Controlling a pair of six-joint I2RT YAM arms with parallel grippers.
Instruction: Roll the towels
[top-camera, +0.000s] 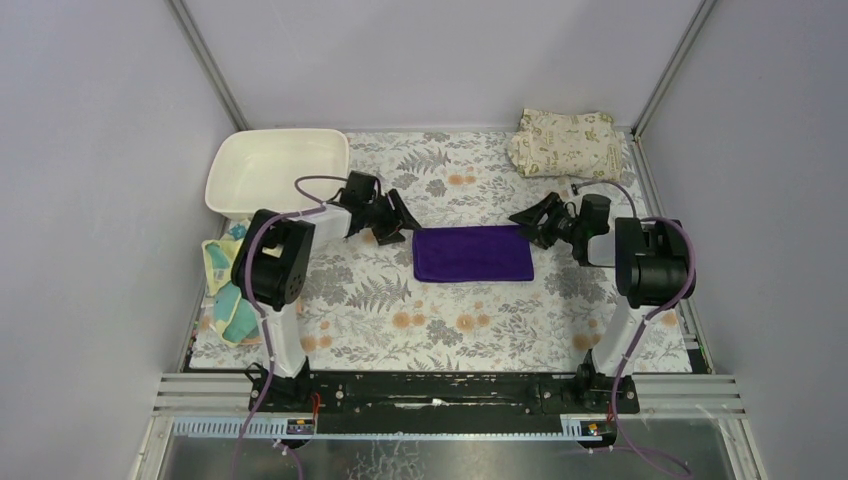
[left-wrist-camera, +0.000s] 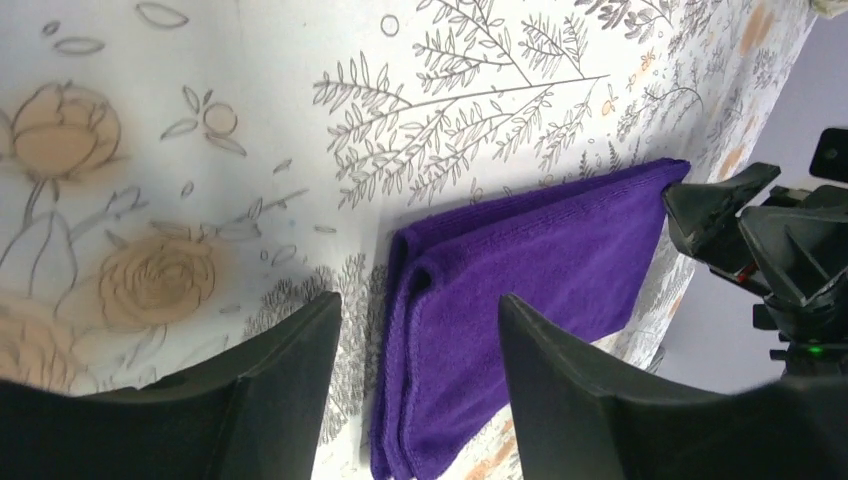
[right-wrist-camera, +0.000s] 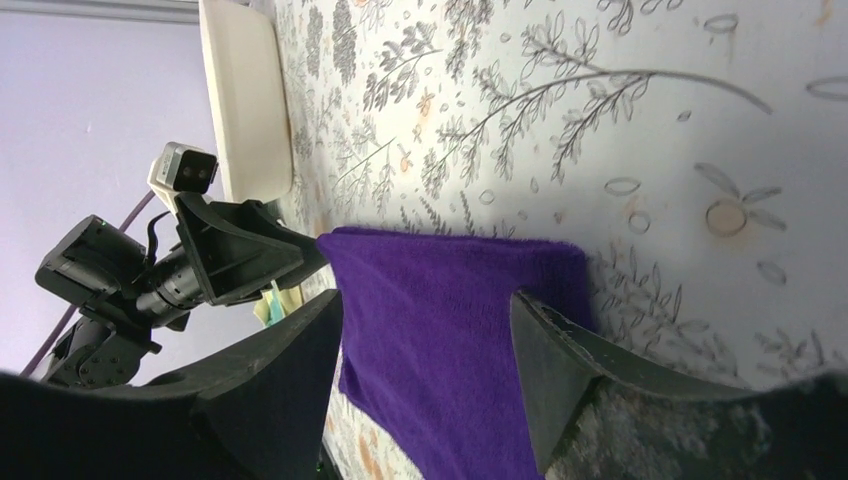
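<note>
A dark purple towel (top-camera: 473, 255), folded into a flat rectangle, lies in the middle of the table. At its far left corner stands my left gripper (top-camera: 406, 232), its fingers apart. In the left wrist view the towel's folded left end (left-wrist-camera: 440, 280) shows between and beyond those fingers, with no cloth visibly pinched. My right gripper (top-camera: 526, 232) is open at the far right corner. The right wrist view has the towel's upper surface (right-wrist-camera: 440, 290) between its spread fingers; whether they touch the cloth is unclear.
An empty white bin (top-camera: 280, 165) occupies the back left. Below it, a yellow and teal cloth (top-camera: 235, 310) is partly covered by the left arm. Patterned folded cloth (top-camera: 565, 145) sits at the back right. Table in front of the towel is free.
</note>
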